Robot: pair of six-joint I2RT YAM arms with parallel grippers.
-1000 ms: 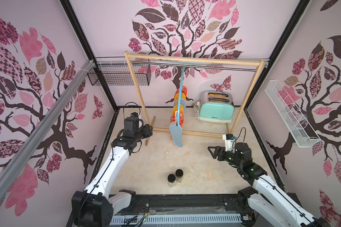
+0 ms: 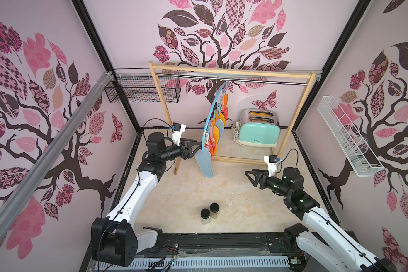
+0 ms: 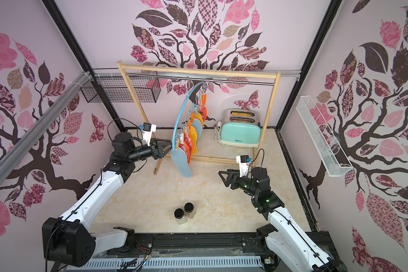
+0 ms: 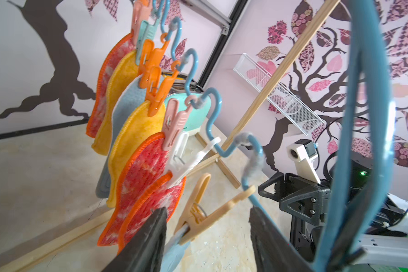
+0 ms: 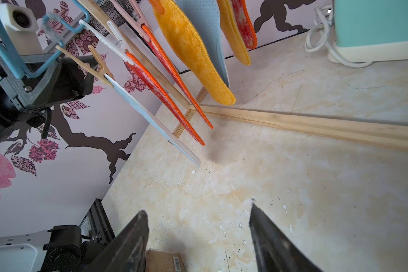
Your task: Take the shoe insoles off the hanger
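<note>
Several insoles in light blue, red and yellow hang by coloured clips from the blue hanger on the wooden rack. The nearest is a light blue insole, held by a beige clip. My left gripper stands open at the hanger's near end. In the left wrist view its fingers lie to either side of the beige clip's lower part, not closed on it. My right gripper is apart from the insoles, to their right; its fingers are parted, with nothing held between them.
Wooden rack bars frame the hanger. A turquoise toaster stands behind right, and two black-lidded jars stand at the front. A black wire basket is at the back left. The front right of the table is clear.
My left gripper has moved right, up to the hanger's near end. The hanger has swung, its near end leftward. My right gripper has shifted slightly.
</note>
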